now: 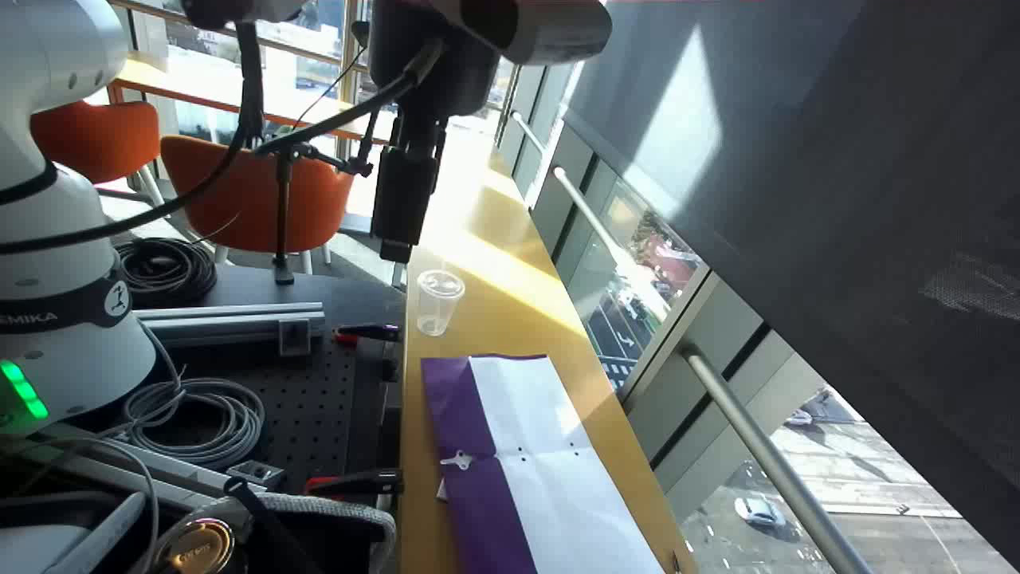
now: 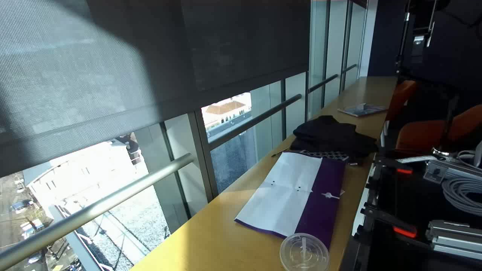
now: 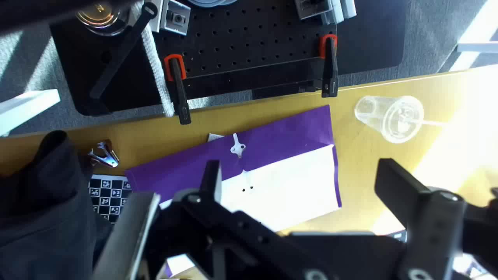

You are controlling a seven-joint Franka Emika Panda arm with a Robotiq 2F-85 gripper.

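Observation:
My gripper is open, its two fingers wide apart and nothing between them; it hangs well above the wooden counter. In exterior view 1 the same gripper [image 1: 397, 253] points downward, higher than everything on the counter. A clear plastic cup [image 1: 440, 302] with a lid and straw stands upright near the counter's inner edge. From the wrist view, the cup [image 3: 391, 116] is to the upper right, outside the span of the fingers. A purple and white sheet [image 3: 280, 186] lies flat below the gripper, with a small white key-shaped piece [image 3: 238, 146] on its purple band.
Black clamps with red ends [image 3: 330, 67] hold along the counter's inner edge. Dark cloth [image 2: 334, 131], a checkered board [image 3: 109, 196] and a staple remover [image 3: 105, 154] lie past the sheet's far end in exterior view 2. Windows with a metal rail [image 1: 765, 450] border the counter.

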